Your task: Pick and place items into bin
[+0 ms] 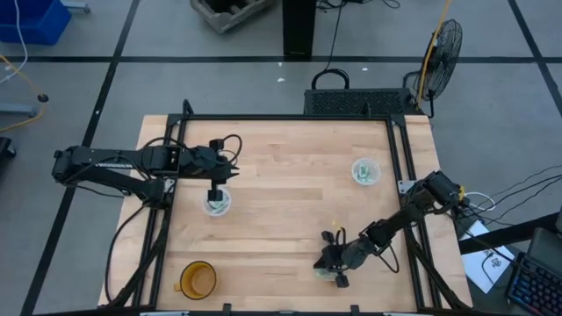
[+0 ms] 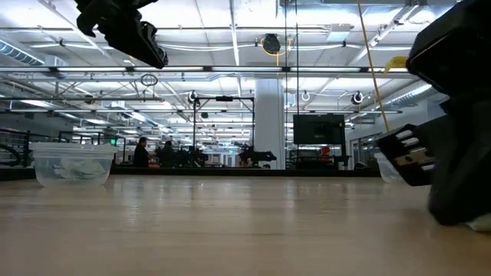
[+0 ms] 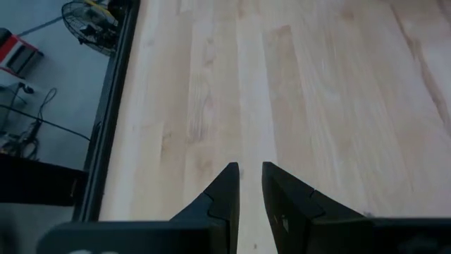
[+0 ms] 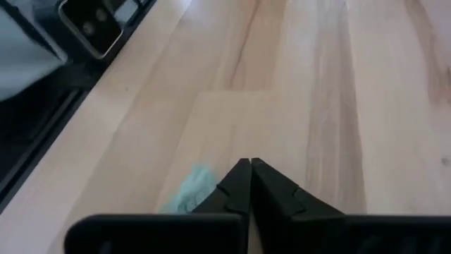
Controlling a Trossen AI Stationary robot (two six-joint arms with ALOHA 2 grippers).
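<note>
A pale green packet (image 4: 192, 189) lies on the wooden table beneath my right gripper, left of its fingers in the right wrist view. The right gripper is low over the table, its fingertips pressed together with nothing between them. From above, the gripper covers most of this packet. My left gripper hangs higher, its fingers apart and bare table beyond the gap. Two clear tubs hold pale green packets: one (image 1: 217, 202) beside the left gripper, another (image 1: 365, 171) at the table's right. The left tub (image 2: 74, 163) also shows in the low view.
An amber mug (image 1: 198, 280) stands near the table's front left. Black frame bars (image 1: 399, 167) run along the table's sides. A camera (image 4: 91, 21) sits by the table edge in the right wrist view. The middle of the table is clear.
</note>
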